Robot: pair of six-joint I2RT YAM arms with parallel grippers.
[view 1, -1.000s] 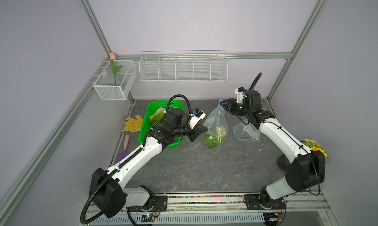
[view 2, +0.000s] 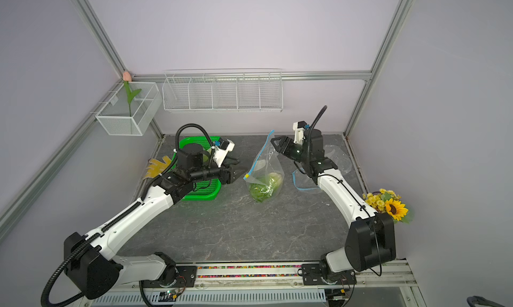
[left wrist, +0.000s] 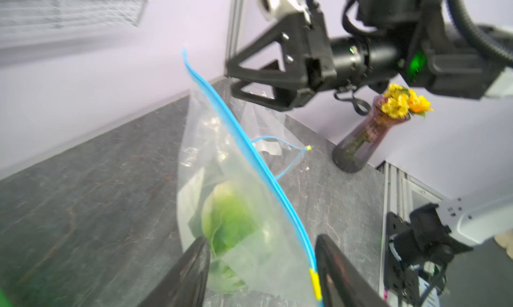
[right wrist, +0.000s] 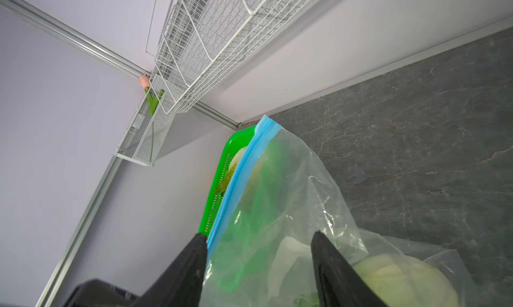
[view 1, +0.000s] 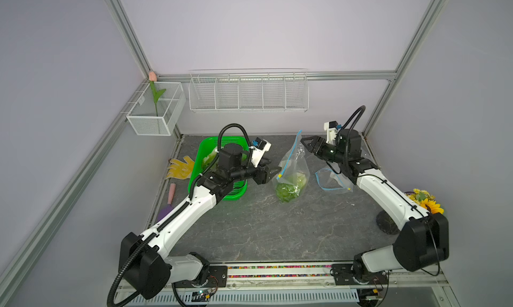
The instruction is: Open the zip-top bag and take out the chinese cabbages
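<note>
A clear zip-top bag (view 1: 291, 176) with a blue zipper strip (left wrist: 256, 160) and yellow tab stands on the counter, green and pale cabbage (view 2: 264, 186) inside. My left gripper is open, its fingers either side of the bag's lower zipper end near the tab. My right gripper stands open beside the bag's upper part, the bag in view beyond its fingers and nothing clearly held.
A green basket (view 1: 200, 168) with more greens sits left. A second empty zip bag (view 1: 334, 184) lies right, behind the right arm. A flower vase (left wrist: 352, 149) is at the right edge. The front counter is clear.
Both grippers have opened. My left gripper has shifted slightly left from the zipper end, and my right gripper has moved a little right from the bag's top.
</note>
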